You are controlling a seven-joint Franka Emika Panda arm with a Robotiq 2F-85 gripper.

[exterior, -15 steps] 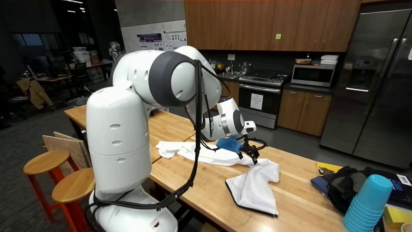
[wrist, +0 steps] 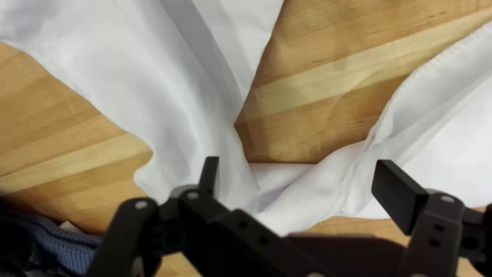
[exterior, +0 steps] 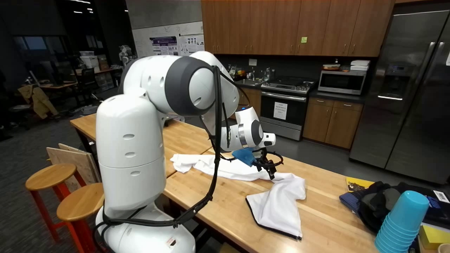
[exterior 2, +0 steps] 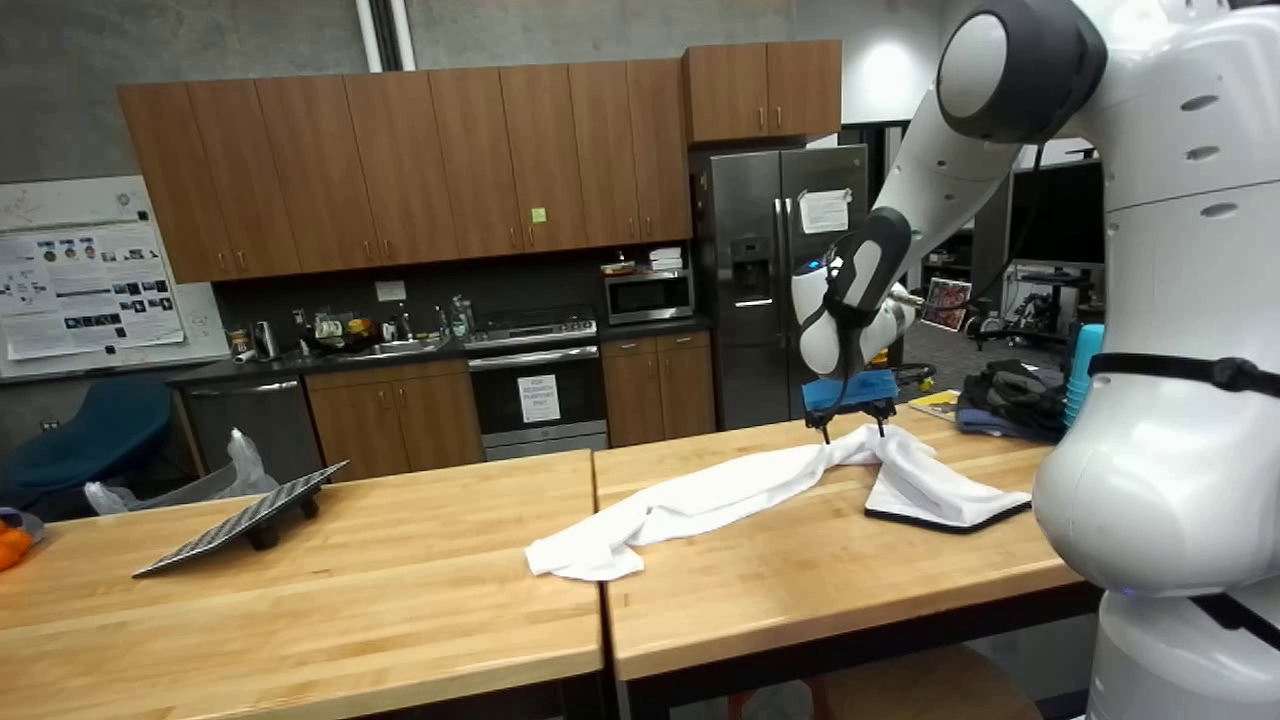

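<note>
A white cloth [exterior: 281,202] with a dark-edged end lies bent across the wooden table, its narrow, bunched stretch [exterior 2: 708,494] trailing off towards the table seam. Over the bend my gripper [exterior: 265,172] points down, its fingers apart. From the wrist, the gripper is open and straddles a twisted fold of the cloth [wrist: 318,194]; one finger [wrist: 399,196] overlaps the cloth's right-hand part in that view. Neither finger is closed on the fabric. Whether the fingertips touch the cloth or the table is hard to tell.
Dark clothes [exterior: 379,198] and a stack of blue cups [exterior: 400,223] stand at the table's right end. A tilted dark panel [exterior 2: 246,518] sits on the other table. Bare wood [exterior 2: 744,588] shows in front of the cloth.
My gripper has shifted a little to the left in exterior view 1, staying low over the cloth's bend. The cloth lies almost as before.
</note>
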